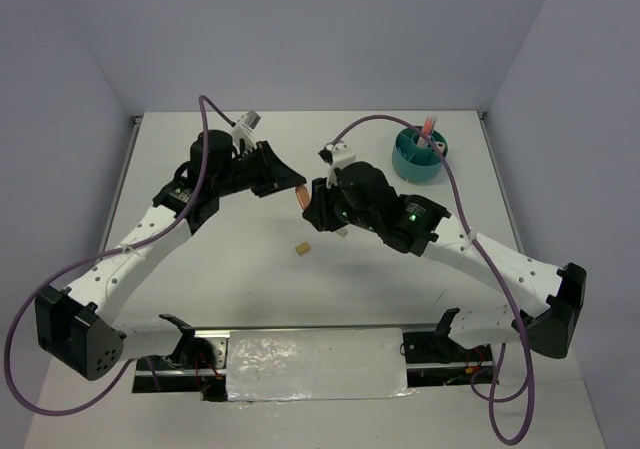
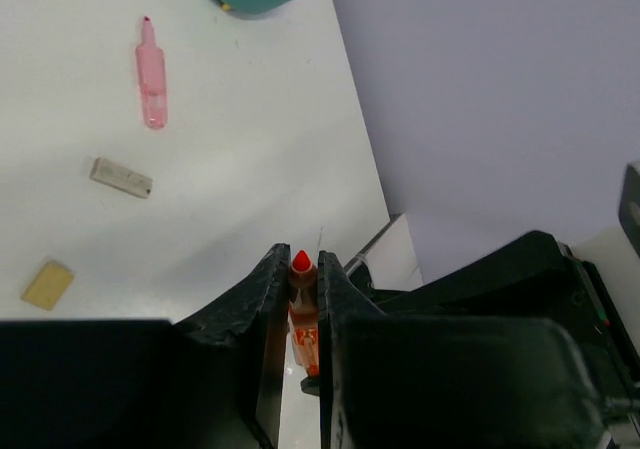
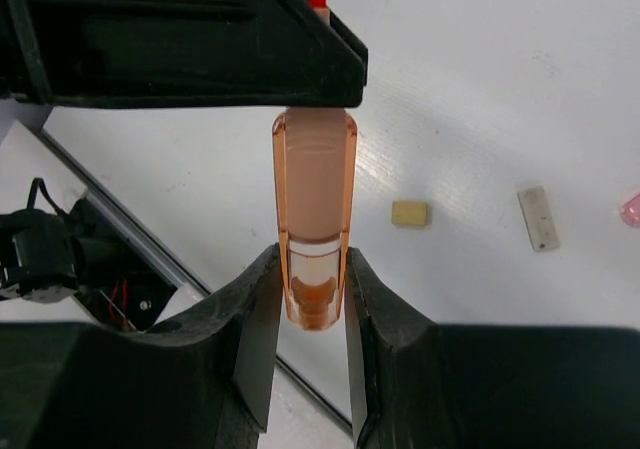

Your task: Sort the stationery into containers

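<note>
An orange highlighter with a red tip [image 3: 316,174] is spanned by both grippers above the middle of the table. My left gripper [image 1: 302,181] is shut on its tip end; the red tip pokes out past the left fingers [image 3: 345,74]. At the clear bottom end, my right gripper is shut on the same highlighter. A pink highlighter [image 2: 152,77] lies on the table, as do a grey eraser-like bar [image 2: 121,177] and a small tan block [image 1: 303,249]. The teal round holder [image 1: 417,171] stands at the back right with pink pens in it.
Both arms reach inward, and their gripper ends nearly meet over the table centre. Bare table [image 1: 250,279] lies at front left. A whitish sheet [image 1: 316,364] covers the near edge between the arm bases. Walls close in the back and sides.
</note>
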